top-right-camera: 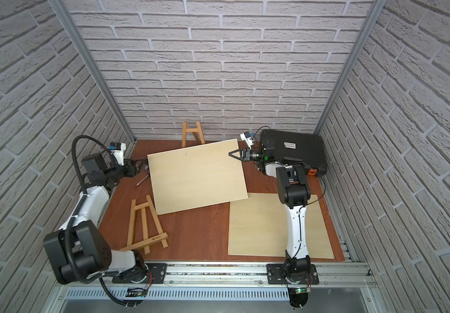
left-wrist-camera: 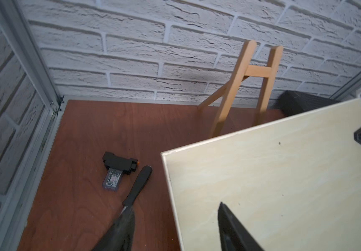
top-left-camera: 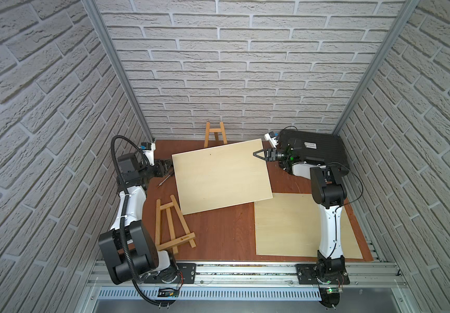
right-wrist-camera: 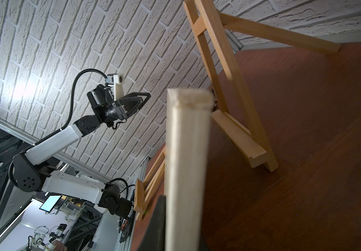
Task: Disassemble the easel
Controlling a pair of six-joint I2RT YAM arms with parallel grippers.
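Note:
A pale board (top-left-camera: 219, 177) hangs tilted in the middle, my right gripper (top-left-camera: 261, 155) shut on its upper right corner. My left gripper (top-left-camera: 163, 167) is open just left of the board's upper left corner, apart from it, with nothing between its fingers. Behind the board stands a wooden easel (left-wrist-camera: 237, 79). Another wooden easel frame (top-left-camera: 175, 240) is at the front left.
A second board (top-left-camera: 298, 229) lies at the front right. A black case (top-left-camera: 313, 143) sits at the back right. A black tool (left-wrist-camera: 117, 163) and a dark-handled screwdriver (left-wrist-camera: 138, 184) lie at the back left. Bare table shows at front middle.

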